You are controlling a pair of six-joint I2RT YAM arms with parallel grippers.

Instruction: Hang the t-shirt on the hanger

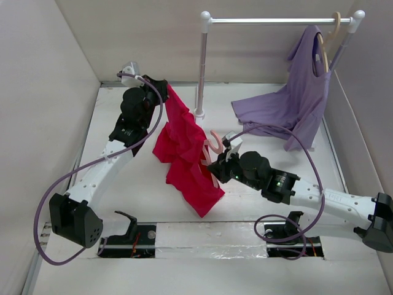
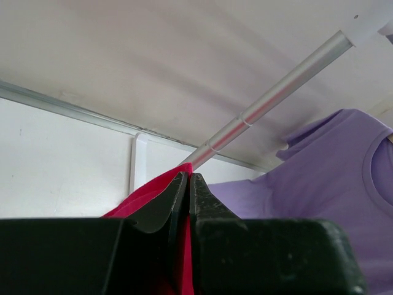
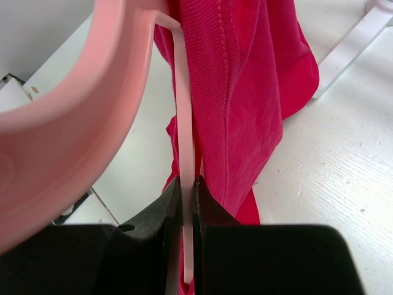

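A red t-shirt (image 1: pixel 184 153) hangs from my left gripper (image 1: pixel 161 89) at its upper tip and drapes down onto the white floor of the workspace. In the left wrist view my left gripper is shut, a thin edge of the red cloth (image 2: pixel 141 196) at its fingertips. My right gripper is shut on a pink hanger (image 3: pixel 92 123), whose long bar runs alongside and partly inside folds of the red cloth. In the top view the hanger's hook (image 1: pixel 215 141) shows just above my right gripper (image 1: pixel 215 166).
A metal rail (image 1: pixel 279 21) on posts stands at the back, with a purple t-shirt (image 1: pixel 282 110) on a wooden hanger at its right end, spreading onto the floor. Bare floor lies left of the red cloth and in front of it.
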